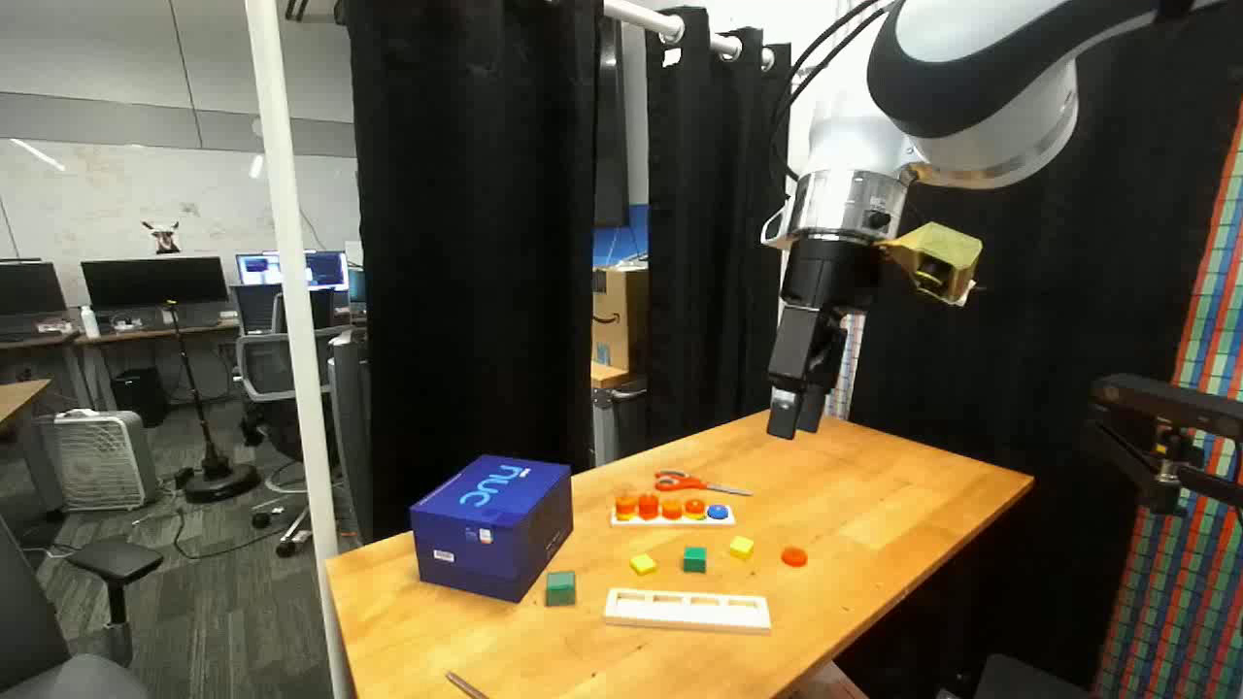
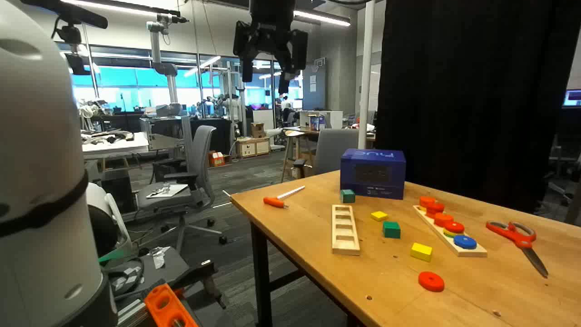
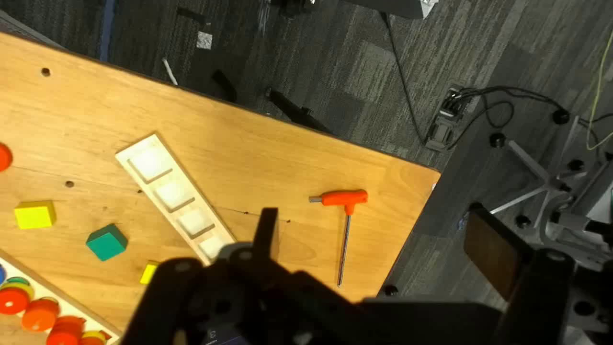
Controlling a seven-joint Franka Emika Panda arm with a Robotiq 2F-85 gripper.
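High above the wooden table (image 1: 886, 495), my gripper (image 2: 268, 76) stands open with nothing between its fingers. A pale wooden tray (image 2: 346, 245) with several empty recesses lies on the table. Around it are a green block (image 2: 391, 229), another green block (image 2: 347, 196) by the blue box, two yellow blocks (image 2: 421, 251) (image 1: 643, 564), and a red disc (image 2: 431, 281). A wooden board (image 2: 471, 252) bears stacked red, orange and yellow rings and a blue one. In the wrist view, an orange-handled hex key (image 3: 346, 198) lies near the table corner.
The blue box (image 1: 495, 524) stands at one table edge. Orange-handled scissors (image 2: 512, 234) lie beyond the ring board, blades closed. Black curtains (image 1: 472, 233) hang behind the table. Bare tabletop extends past the scissors and red disc.
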